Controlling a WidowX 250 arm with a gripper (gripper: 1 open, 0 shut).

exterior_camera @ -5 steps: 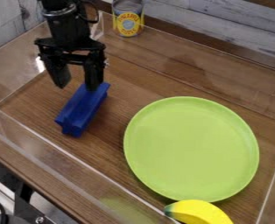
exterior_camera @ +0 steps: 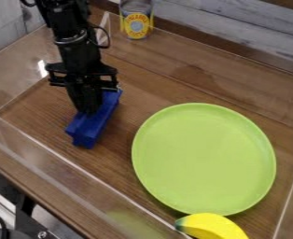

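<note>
My black gripper (exterior_camera: 84,98) is lowered over a long blue block (exterior_camera: 91,126) lying on the wooden table, its fingers at the block's upper part. The fingers are dark and overlap, so whether anything is between them is hard to see. A large green plate (exterior_camera: 202,157) lies to the right of the block.
A yellow banana-like object (exterior_camera: 212,228) sits at the front edge below the plate. A can with a yellow label (exterior_camera: 135,22) stands at the back. The table's back right is otherwise clear; a clear rim runs along the left and front.
My gripper has moved down onto the blue block, and its fingers have come closer together. The plate and other objects have stayed in place, but the block has shifted slightly to the right.
</note>
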